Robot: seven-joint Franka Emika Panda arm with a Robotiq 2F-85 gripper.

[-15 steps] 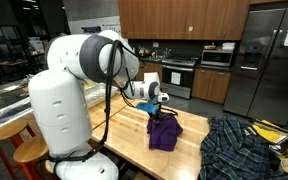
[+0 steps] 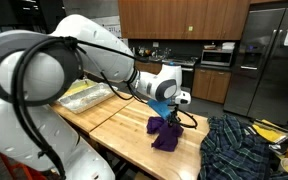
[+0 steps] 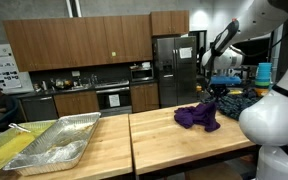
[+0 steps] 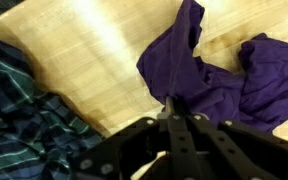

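A crumpled purple cloth (image 2: 166,137) rests on the light wooden table, part of it raised toward my gripper. In the wrist view, folds of the purple cloth (image 4: 189,72) run together at the tips of my gripper, which is shut with cloth pinched between its fingers. From the second exterior view, the cloth (image 3: 197,115) lies near the table's right side, one part peaking up under the arm. The fingertips themselves are small and dark there.
A dark green plaid cloth (image 2: 234,148) is heaped beside the table on the right. Foil trays (image 3: 59,140) stand at the table's far end. Bare wood (image 3: 159,138) lies between the trays and the purple cloth.
The purple cloth has bunched up and changed outline beneath it.
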